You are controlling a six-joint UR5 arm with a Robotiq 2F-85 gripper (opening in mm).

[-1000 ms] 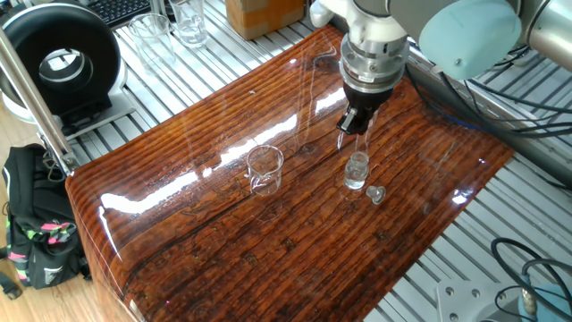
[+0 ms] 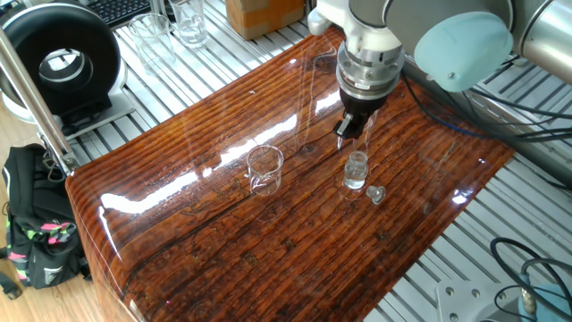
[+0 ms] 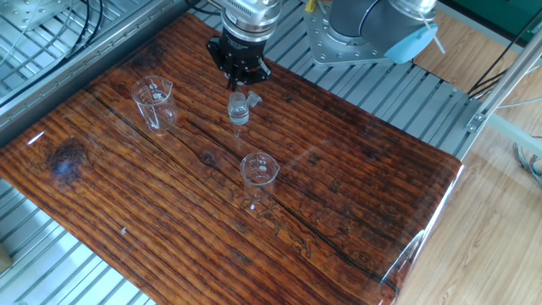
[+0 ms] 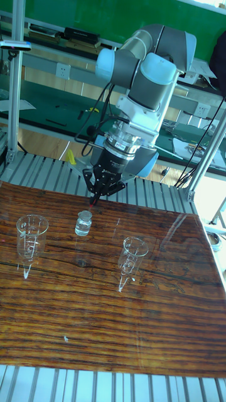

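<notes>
A small glass bottle [image 2: 356, 170] holding clear liquid stands upright and uncovered on the wooden table. Its clear glass stopper [image 2: 376, 194] lies close beside it, also visible by the bottle [image 3: 239, 110] as a clear stopper [image 3: 254, 100] in exterior view 2. One glass beaker [image 3: 259, 172] stands apart from the bottle, and another beaker [image 3: 156, 103] stands off to its other side. My black gripper [image 3: 235, 85] hangs just above and behind the bottle, apart from it; exterior view 3 shows the gripper [image 4: 95, 201] pointing down. Whether its fingertips meet is too small to tell.
The glossy wooden table [image 3: 364, 161] has wide clear areas around the glassware. More glass beakers [image 2: 152, 40] stand on the slatted metal surface behind, near a cardboard box [image 2: 265, 16]. Black cables [image 2: 483, 116] run beside the arm.
The arm and gripper have dropped slightly and shifted a little left in exterior view 1. Bottle, stopper and the nearer beaker have not moved.
</notes>
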